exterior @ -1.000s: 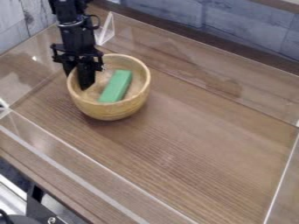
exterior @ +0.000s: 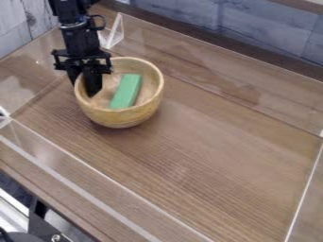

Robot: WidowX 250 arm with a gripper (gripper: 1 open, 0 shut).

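Observation:
A wooden bowl point(exterior: 119, 116) sits on the table at the left, with a green block point(exterior: 125, 91) lying inside it. My black gripper point(exterior: 91, 77) reaches down from the top left to the bowl's left rim, its lower part at or inside that rim. Whether its fingers are open or closed on the rim is too small and dark to tell.
The wooden table point(exterior: 240, 142) is bare across the middle and right. At the left edge there is a pale clear object, hard to make out, and a dark item shows at the bottom left corner.
My gripper has shifted slightly left, and the bowl and block have moved very slightly to the right and back.

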